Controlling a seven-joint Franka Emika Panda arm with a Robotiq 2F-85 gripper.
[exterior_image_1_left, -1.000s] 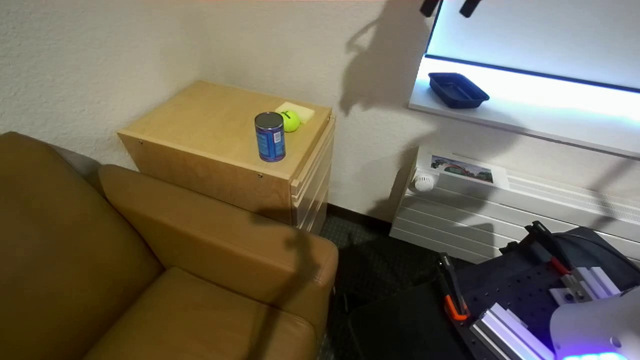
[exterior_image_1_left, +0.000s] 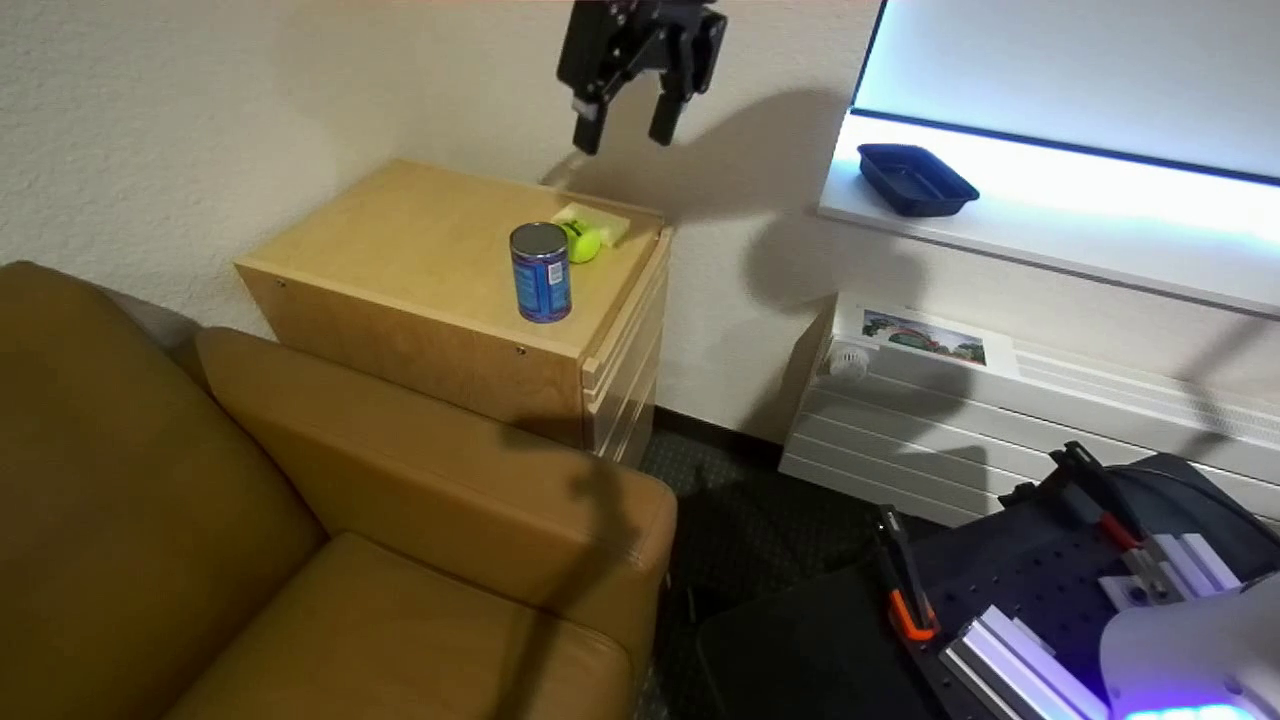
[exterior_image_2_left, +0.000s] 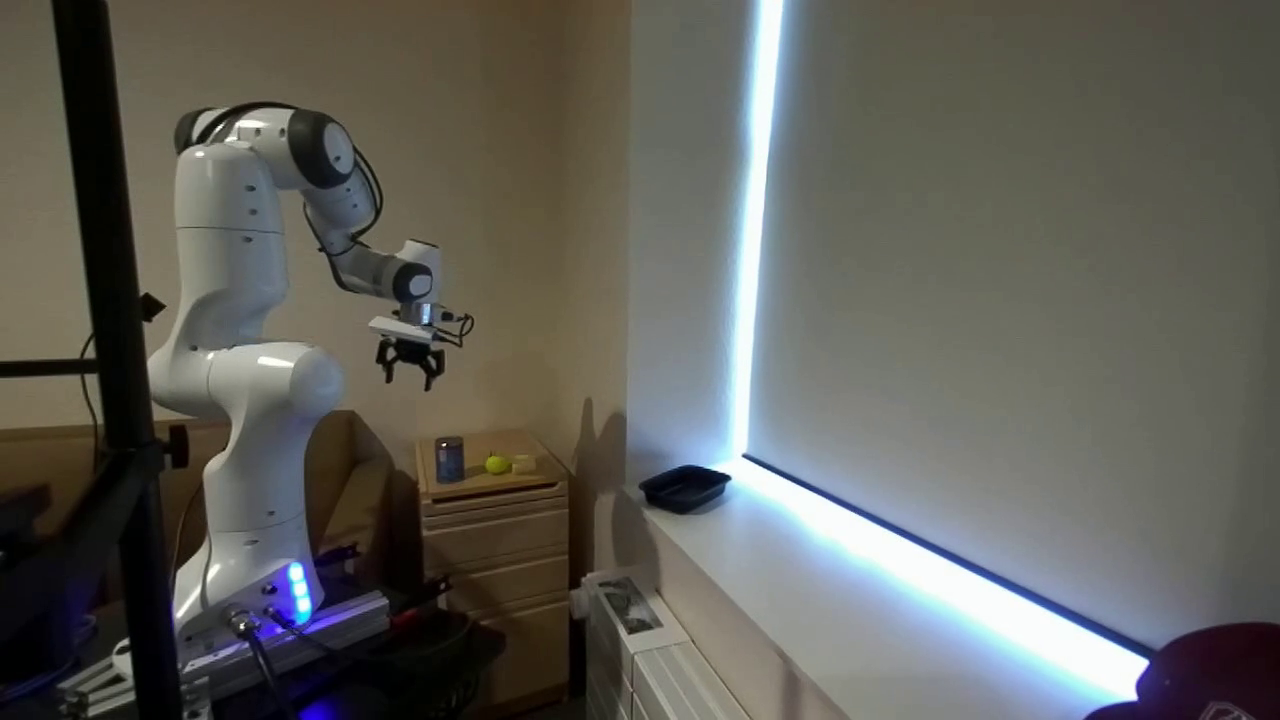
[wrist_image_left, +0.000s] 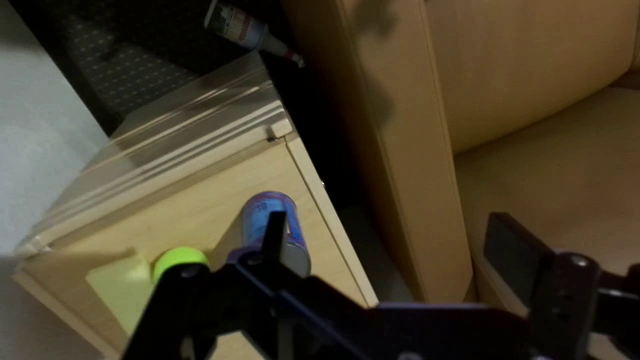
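My gripper (exterior_image_1_left: 626, 134) hangs open in the air above the wooden cabinet (exterior_image_1_left: 396, 240), nothing between its fingers. A blue can (exterior_image_1_left: 542, 282) stands upright near the cabinet's front corner. Right behind it are a yellow-green tennis ball (exterior_image_1_left: 584, 244) and a pale yellow block (exterior_image_1_left: 609, 223), maybe a sponge. In the wrist view the left finger (wrist_image_left: 276, 237) covers part of the can (wrist_image_left: 270, 219), and the ball (wrist_image_left: 180, 259) is partly hidden by the gripper. A black tray (exterior_image_1_left: 917, 182) sits empty on the windowsill.
The brown sofa (exterior_image_1_left: 444, 462) stands against the cabinet's near side. Below the windowsill (exterior_image_2_left: 816, 600) is a white radiator (exterior_image_1_left: 888, 414). A tube-like bottle (wrist_image_left: 252, 33) lies on the dark floor. The cabinet top's far left is bare.
My gripper has moved left and lower in exterior view 1, from near the window to above the cabinet. The can, ball, block and tray have stayed put.
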